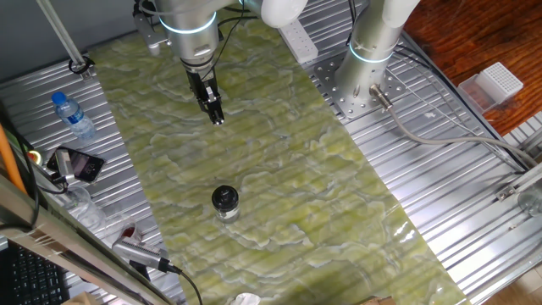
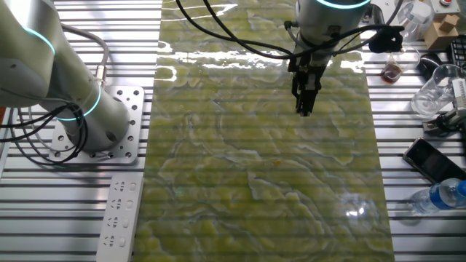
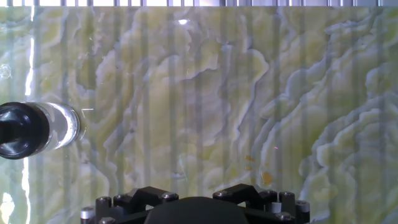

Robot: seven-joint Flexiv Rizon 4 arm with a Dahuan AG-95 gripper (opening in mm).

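Observation:
A small clear jar with a black cap stands upright on the green marbled mat. In the wrist view the jar is at the left edge, partly cut off. No jar shows in exterior view 2. My black gripper points down over the mat, well apart from the jar and towards the back in exterior view 1. The gripper looks narrow from the side. Its two finger linkages show at the bottom of the wrist view, but the gap at the tips cannot be judged. Nothing visible hangs from it.
Much of the mat is clear. Along one side lie a water bottle, a phone, clear cups and a metal device. A power strip and an arm base border the other side.

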